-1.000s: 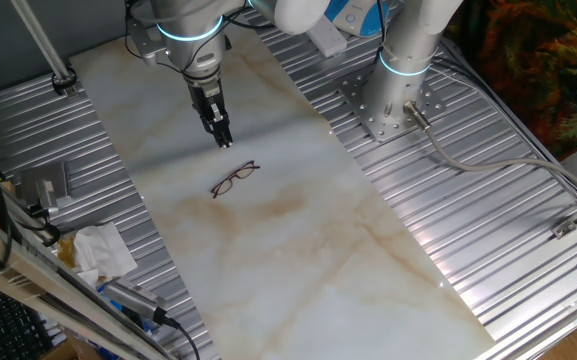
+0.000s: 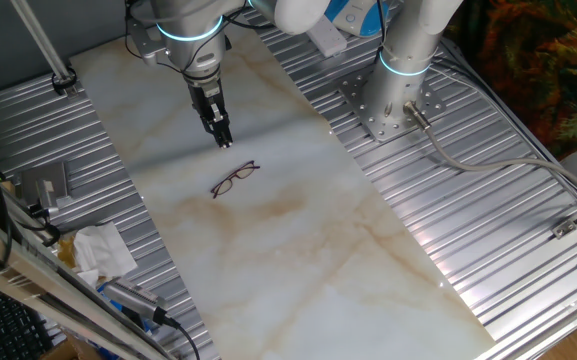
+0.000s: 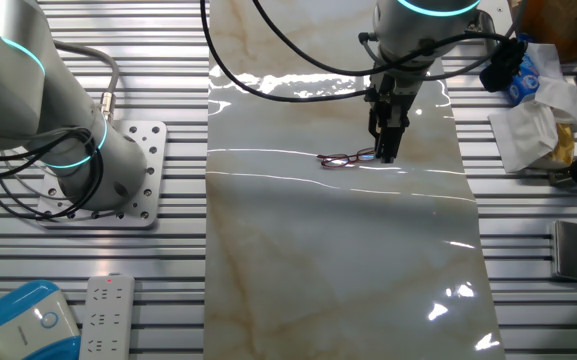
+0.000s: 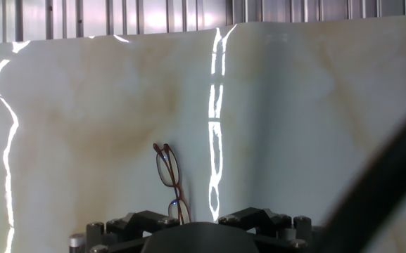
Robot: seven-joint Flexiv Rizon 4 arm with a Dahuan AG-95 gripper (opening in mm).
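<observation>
A pair of dark reddish-framed glasses [image 2: 235,179] lies on the marbled board, slanted in exterior view 1. My gripper [image 2: 223,144] points down just beyond the glasses in that view and does not touch them. In exterior view 2 the glasses [image 3: 343,160] lie left of my gripper [image 3: 387,158], partly behind its fingertips. The wrist view shows the glasses [image 4: 177,188] ahead of and between the fingers, with their near end hidden by the gripper body. My gripper appears open, its two fingers apart and nothing held between them.
The marbled board [image 2: 308,290] is otherwise bare, with wide free room around the glasses. Beside it are a power strip [image 3: 107,318], a blue-and-white device [image 3: 30,322], and white paper [image 2: 103,250]. Black cables [image 3: 298,98] hang from the arm.
</observation>
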